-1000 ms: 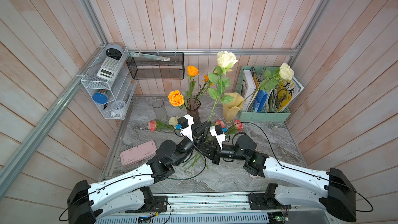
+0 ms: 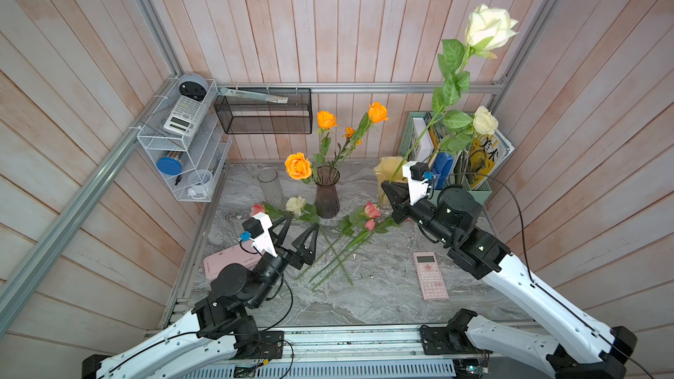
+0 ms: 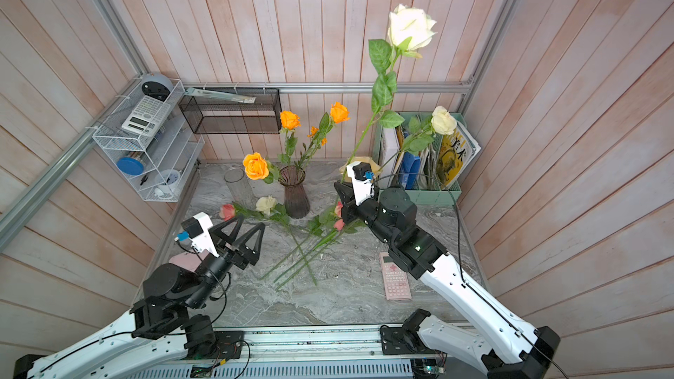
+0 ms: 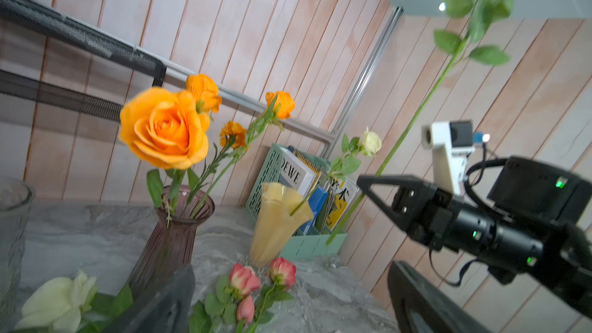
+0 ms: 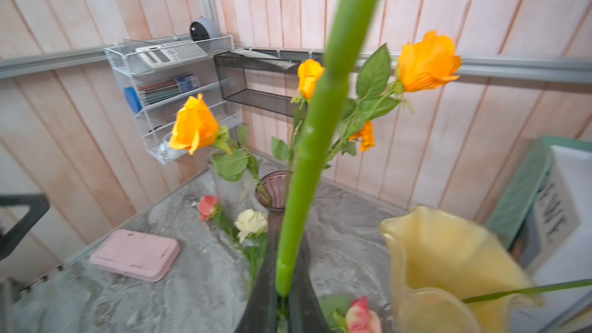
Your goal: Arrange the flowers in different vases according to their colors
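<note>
A long-stemmed white rose [image 2: 489, 28] stands raised at the right, my right gripper shut on its green stem. The stem's lower end comes close to the yellow vase [image 5: 425, 252]; another white rose [image 2: 484, 120] leans out of that vase. My left gripper [image 2: 297, 233] is open and empty, above the table's left half. Orange roses [image 4: 165, 128] fill the dark purple vase [image 2: 327, 193]. An empty clear vase [image 2: 270, 186] is left of it. On the table lie a white rose [image 5: 251, 224] and several pink roses [image 4: 244, 278], stems crossing.
Behind the yellow vase sits a green bin [image 3: 421, 196] of books. A pink case [image 5: 135, 254] lies at the left, a pink calculator [image 2: 430, 276] at the front right. The white wire shelf [image 2: 184, 140] is at the left wall.
The white rose rose up and to the right with my right gripper. My left gripper, earlier beside the right one, has moved away left and stands open.
</note>
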